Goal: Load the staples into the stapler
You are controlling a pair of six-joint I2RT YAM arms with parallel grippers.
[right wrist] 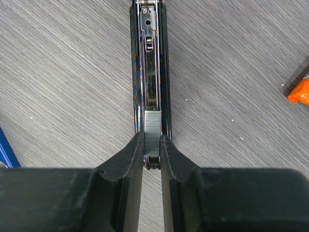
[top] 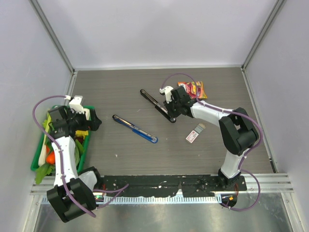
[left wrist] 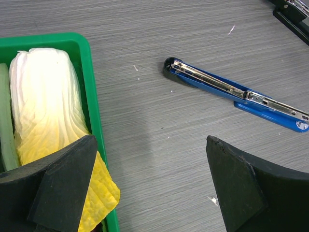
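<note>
The black stapler (top: 152, 100) lies opened out flat near the middle of the table. In the right wrist view my right gripper is shut on a strip of staples (right wrist: 152, 121) at the lower end of the stapler's metal channel (right wrist: 150, 72); whether the strip sits fully in it, I cannot tell. A small box (top: 192, 136) with a grey piece beside it lies to the right. My left gripper stands open above the right edge of the vegetable crate, holding nothing.
A blue stapler (top: 135, 129), also opened, lies left of centre. The green crate (left wrist: 84, 67) of vegetables is at the far left. An orange snack packet (top: 199, 87) lies behind my right arm. The front middle of the table is clear.
</note>
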